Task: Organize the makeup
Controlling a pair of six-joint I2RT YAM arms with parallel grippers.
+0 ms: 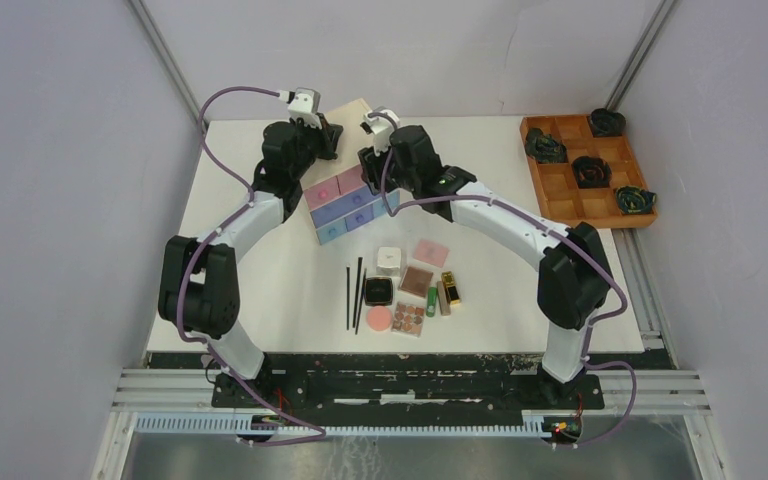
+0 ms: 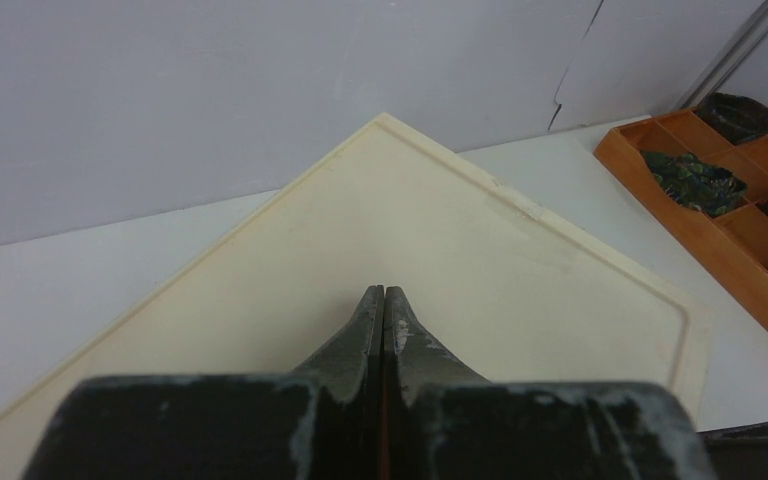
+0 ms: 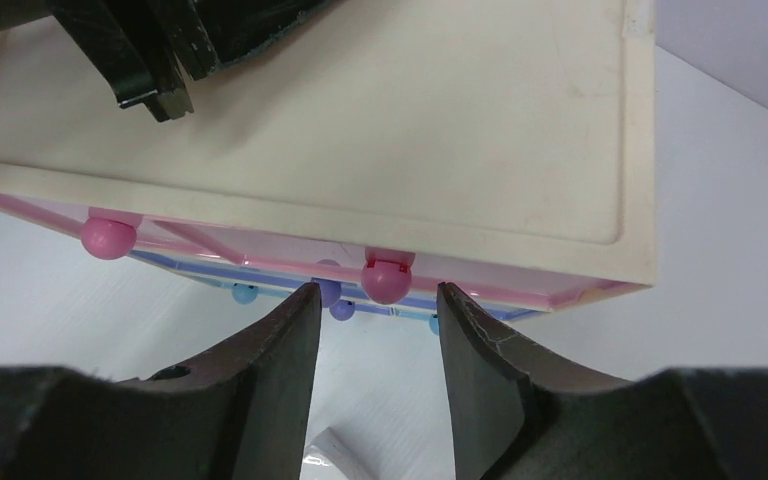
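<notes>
A drawer organizer with a cream top (image 2: 520,260) and pink, purple and blue drawers (image 1: 354,206) stands at the back centre. My left gripper (image 1: 328,140) is over its top, fingertips together; what it may hold is not visible. My right gripper is open at the front's upper row, a pink knob (image 3: 387,282) between and just beyond its fingertips. Makeup lies in front on the table: a white box (image 1: 389,258), black square item (image 1: 379,291), palettes (image 1: 408,318), pink pads (image 1: 430,251), tubes (image 1: 431,301) and dark pencils (image 1: 358,295).
A wooden compartment tray (image 1: 580,200) with dark green and black items sits at the back right. The table (image 1: 500,320) is clear at right and left of the makeup. A wall stands close behind the organizer.
</notes>
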